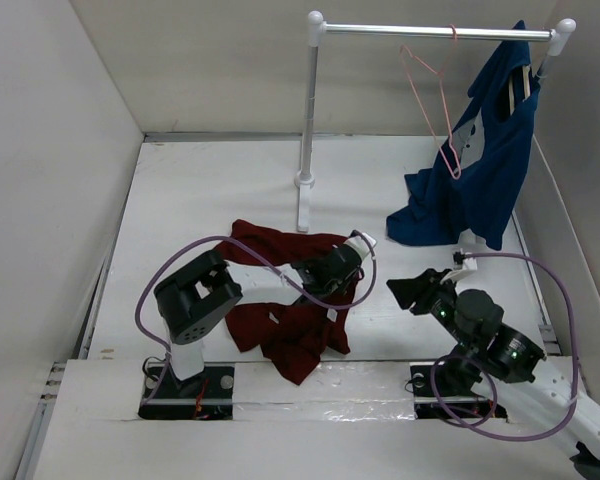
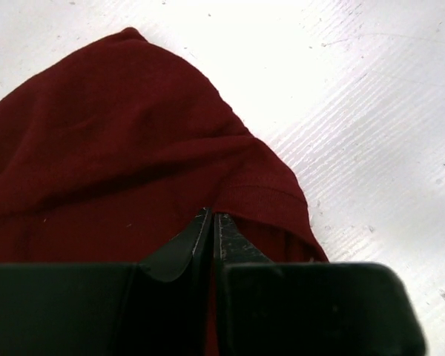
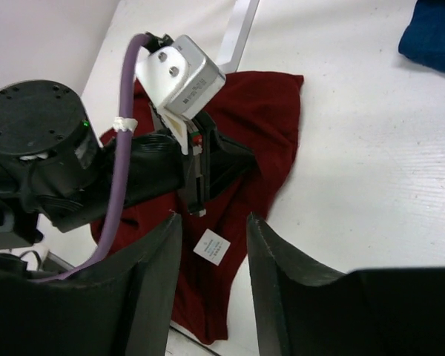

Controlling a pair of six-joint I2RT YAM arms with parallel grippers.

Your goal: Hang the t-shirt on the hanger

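Observation:
The dark red t-shirt lies crumpled on the white floor below the rack. My left gripper is down on it, shut, its tips at a fold near a corner of the cloth; whether cloth is between them I cannot tell. A small white tag lies on the shirt in the right wrist view. My right gripper stands open to the right of the shirt, empty. An empty pink hanger hangs from the rail.
A blue garment hangs at the rack's right end, its lower part on the floor. The rack's post and foot stand behind the red shirt. Bare floor lies left of the shirt and between it and my right arm.

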